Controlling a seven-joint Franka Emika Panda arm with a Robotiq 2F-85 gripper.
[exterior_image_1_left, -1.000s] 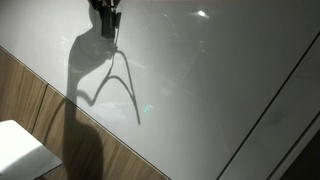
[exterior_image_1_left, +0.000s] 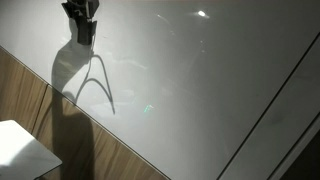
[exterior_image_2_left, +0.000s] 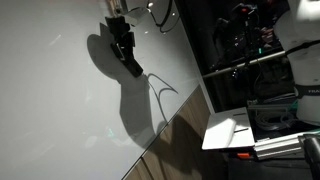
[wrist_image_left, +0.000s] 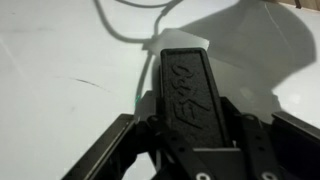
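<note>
A black block-shaped eraser with raised lettering that looks like "EXPO" (wrist_image_left: 188, 85) fills the middle of the wrist view. My gripper is shut on it, one finger on each side. In exterior view 1 the dark gripper (exterior_image_1_left: 82, 22) is at the top left, over the white surface (exterior_image_1_left: 180, 90). Exterior view 2 shows the same eraser (exterior_image_2_left: 130, 62) pointing down and right from the arm's end. I cannot tell whether its underside touches the surface.
Wood-grain flooring or panelling (exterior_image_1_left: 20, 88) borders the white surface at lower left, with a pale board (exterior_image_1_left: 22, 152) nearby. A small green spot (exterior_image_1_left: 148, 108) and a faint dark mark (wrist_image_left: 92, 82) show on the white. Much of the surface is clear. Curved cable-like shadows fall beside the gripper.
In exterior view 1 my gripper has moved left and down, carrying the eraser. Its shadow and the curved lines shifted left with it.
</note>
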